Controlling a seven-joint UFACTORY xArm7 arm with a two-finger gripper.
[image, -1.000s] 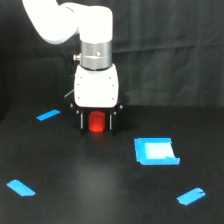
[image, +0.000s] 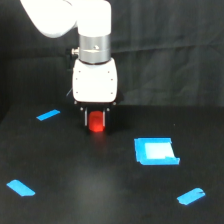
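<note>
The white arm comes down from the top left, and its gripper (image: 96, 110) hangs over a small red object (image: 96, 122) on the black table (image: 100, 170). The black fingers sit at the red object's sides; whether they grip it is hard to tell at this size.
A blue-bordered white rectangle (image: 157, 152) lies at the right. Blue tape strips lie at the left (image: 48, 115), front left (image: 21, 188) and front right (image: 191, 196). The rest of the table is clear.
The gripper's fingers have drawn closer together around the red object. The arm is otherwise in nearly the same place.
</note>
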